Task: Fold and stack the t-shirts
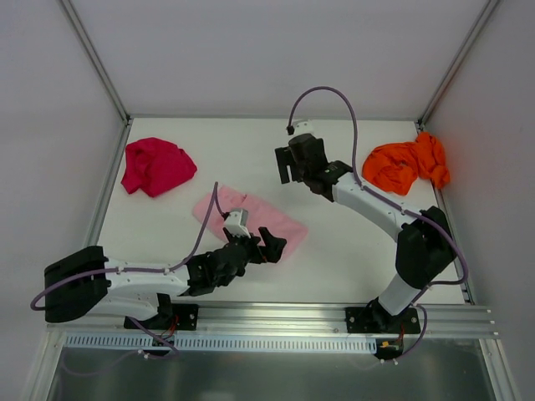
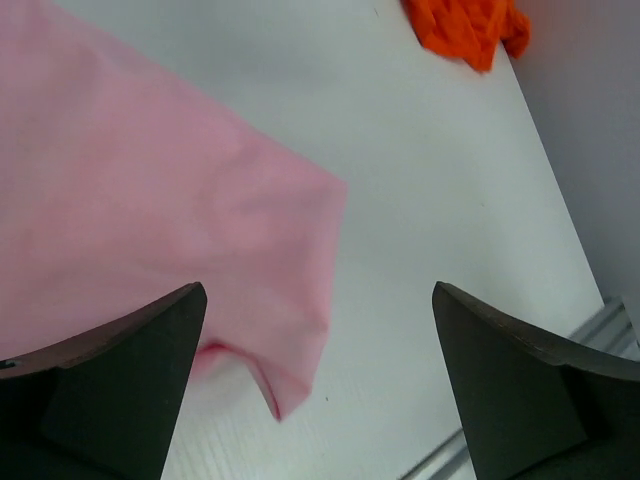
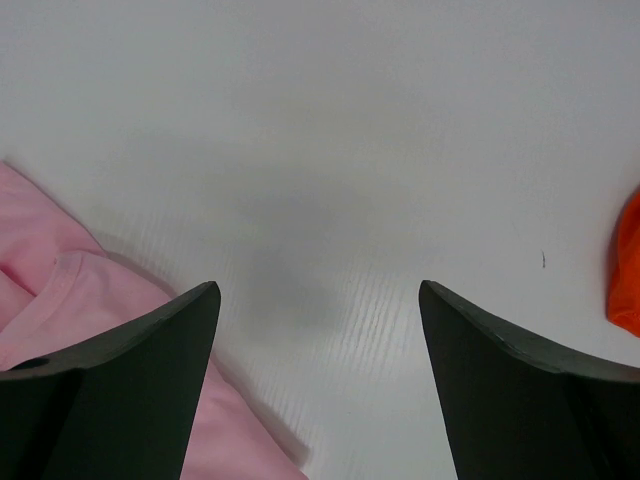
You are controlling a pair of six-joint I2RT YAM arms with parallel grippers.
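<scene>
A pink t shirt (image 1: pixel 276 223) lies spread, somewhat rumpled, in the near middle of the white table, with a creased near corner in the left wrist view. My left gripper (image 1: pixel 261 249) hangs open over its near edge, nothing gripped between the fingers. My right gripper (image 1: pixel 288 165) stands open above bare table beyond the shirt's far right. A crumpled dark red shirt (image 1: pixel 157 167) lies at the back left, and a bunched orange shirt (image 1: pixel 393 170) at the right back.
The bare table (image 1: pixel 351 251) is clear at the front right and along the back middle. Walls enclose it at the back and both sides, and a metal rail (image 1: pixel 276 309) runs along the front.
</scene>
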